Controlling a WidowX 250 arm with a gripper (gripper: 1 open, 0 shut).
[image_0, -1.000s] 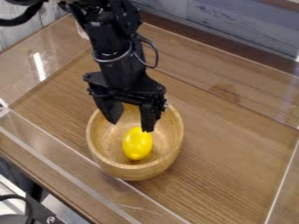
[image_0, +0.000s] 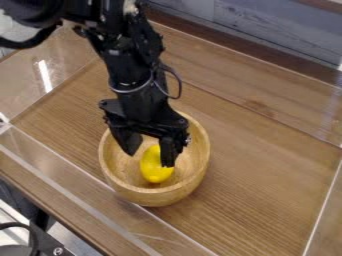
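Observation:
A wooden bowl (image_0: 185, 185) stands on the wooden table at the lower middle, with a yellow oval object (image_0: 156, 170) lying inside it. My black gripper (image_0: 148, 147) is down at the bowl, its fingers on either side above the yellow object, apart from each other. The left finger is at the bowl's left part, the right one just over the yellow object's upper right. Nothing shows held between them. Whether the fingertips touch the object I cannot tell.
The bare table (image_0: 267, 150) is clear to the right. A pale wall or ledge (image_0: 267, 30) runs along the back right. A cable lies at the bottom left.
The gripper has moved slightly down toward the yellow object in the bowl. The bowl and object look unmoved.

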